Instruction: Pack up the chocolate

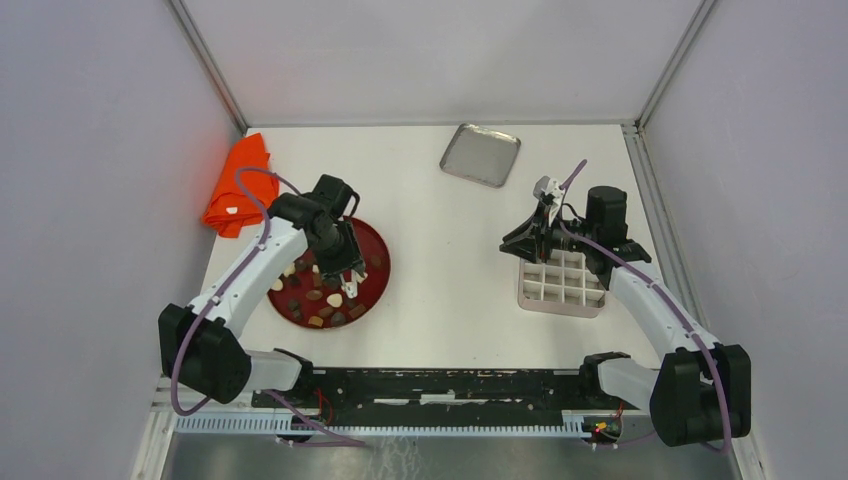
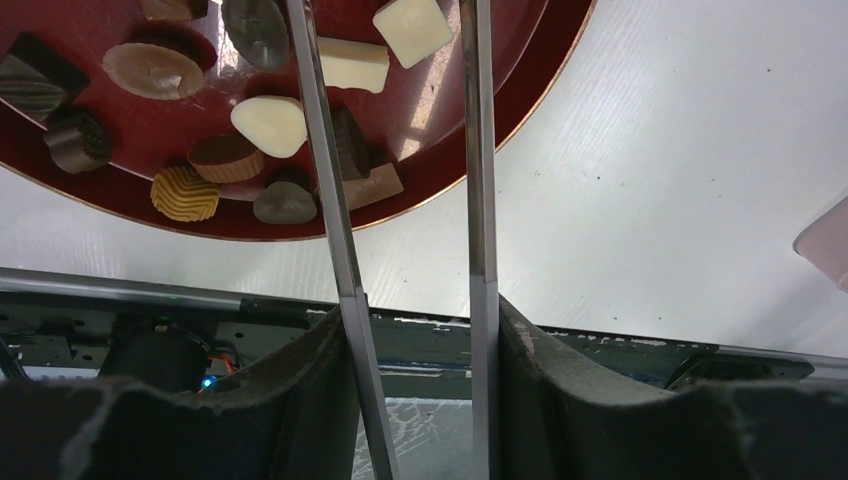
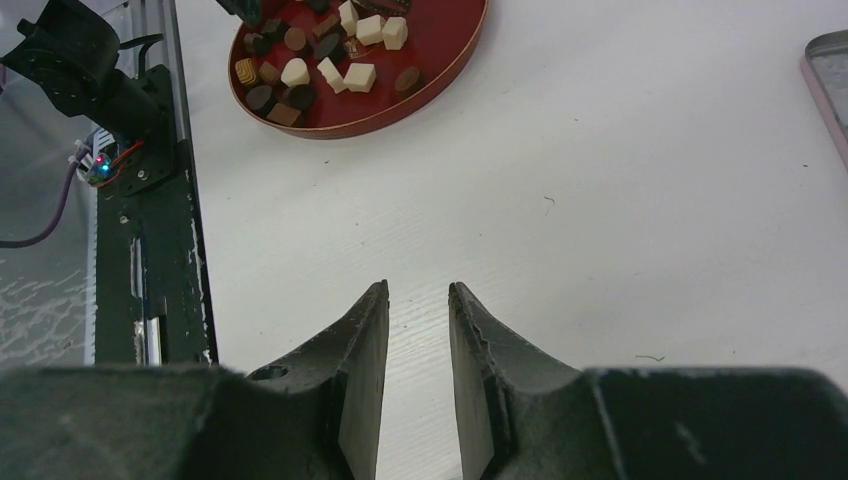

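A dark red round plate point(image 1: 383, 247) on the left holds several brown and cream chocolates, among them a cream block point(image 2: 413, 32) and a ridged yellowish piece point(image 2: 184, 194). My left gripper is closed on long metal tongs point(image 2: 482, 200), their two arms spread apart over the chocolates. The tong tips run out of the left wrist view, and I cannot tell whether anything is between them. A pale compartment box point(image 1: 558, 308) stands at right, partly hidden by my right arm. Beside and above its far left corner, my right gripper is open and empty.
Crumpled orange cloth point(image 1: 240, 190) lies at the far left. A silver tray point(image 1: 481, 155) rests at the back. The white table point(image 1: 440, 260) between plate and box is bare.
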